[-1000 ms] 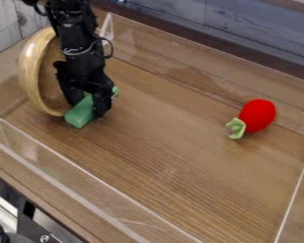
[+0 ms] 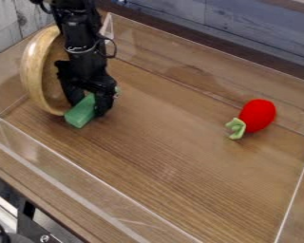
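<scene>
My black gripper (image 2: 88, 85) reaches down at the upper left, its fingers over a green object (image 2: 80, 113) lying on the wooden table (image 2: 180, 161). A curved tan ring-like object (image 2: 41, 66) stands on edge just left of the gripper, partly behind it. The gripper's fingers are dark and overlap, so whether they are open or shut does not show clearly.
A red strawberry-like object (image 2: 256, 116) with a green top lies at the right. The table's centre and front are clear. A wall edge runs along the back and left.
The gripper has shifted very slightly; the objects look to be in much the same places.
</scene>
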